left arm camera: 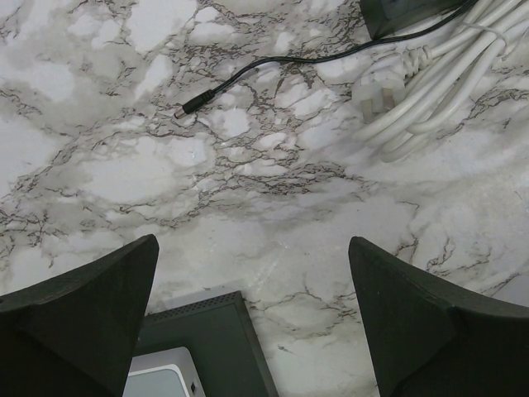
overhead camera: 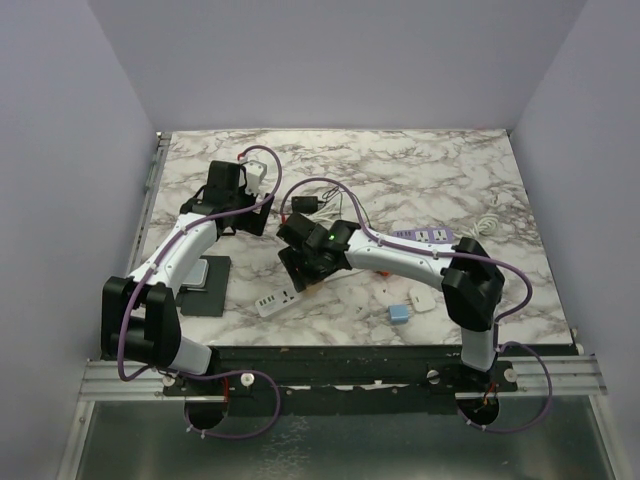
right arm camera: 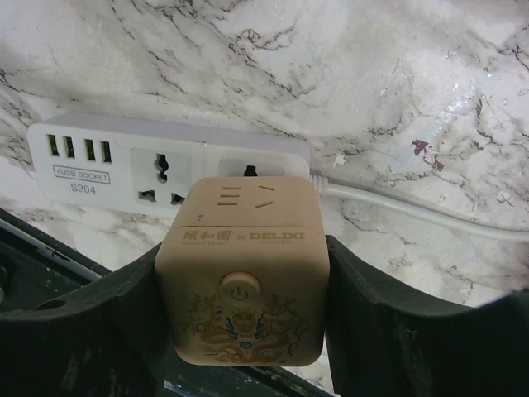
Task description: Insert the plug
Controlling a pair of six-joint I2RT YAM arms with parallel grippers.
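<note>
My right gripper is shut on a tan cube-shaped plug adapter (right arm camera: 241, 308), its printed face and round power button towards the wrist camera. Beyond it lies the white power strip (right arm camera: 99, 172), with a row of USB ports at one end. The adapter overlaps the strip's socket at the cable end, part of which still shows. Its prongs are hidden, and I cannot tell whether they touch the socket. From above, only a sliver of the adapter (overhead camera: 313, 287) shows by the strip (overhead camera: 272, 303). Over bare marble, my left gripper stands open and empty.
A black adapter (overhead camera: 305, 205) with white cable coils lies behind the right gripper. At left is a dark box (overhead camera: 205, 300) carrying a white device. A blue cube (overhead camera: 399, 314) and a purple strip (overhead camera: 424, 235) are at right. The back of the table is clear.
</note>
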